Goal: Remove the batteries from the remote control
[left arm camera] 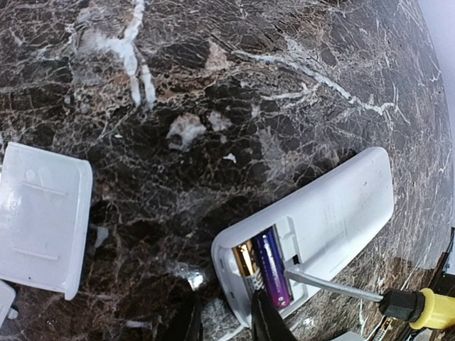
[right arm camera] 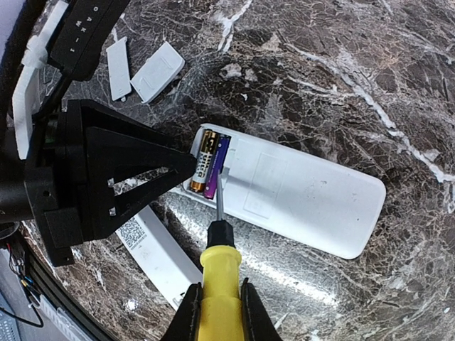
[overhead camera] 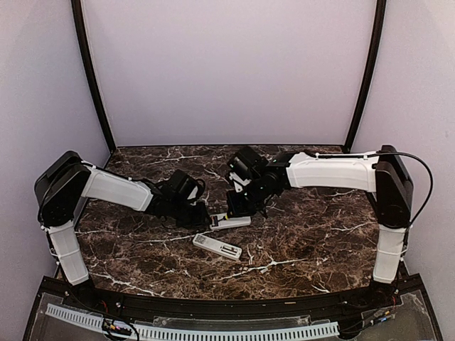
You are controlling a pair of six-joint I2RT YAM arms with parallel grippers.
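Observation:
The white remote (right arm camera: 306,195) lies back side up, its battery compartment uncovered at one end. Inside sit a gold-and-black battery (right arm camera: 204,160) and a purple battery (right arm camera: 217,167), side by side. My right gripper is shut on the yellow handle of a screwdriver (right arm camera: 220,263); its metal tip reaches into the compartment beside the purple battery. My left gripper is part open at the compartment end of the remote, its fingertips close to the gold-and-black battery. No battery shows between its fingers.
A second white remote (overhead camera: 217,246) lies nearer the front of the dark marbled table. Two small white pieces, a wider one (right arm camera: 158,72) and a narrow one (right arm camera: 119,69), lie beyond the left gripper. The table's right side is clear.

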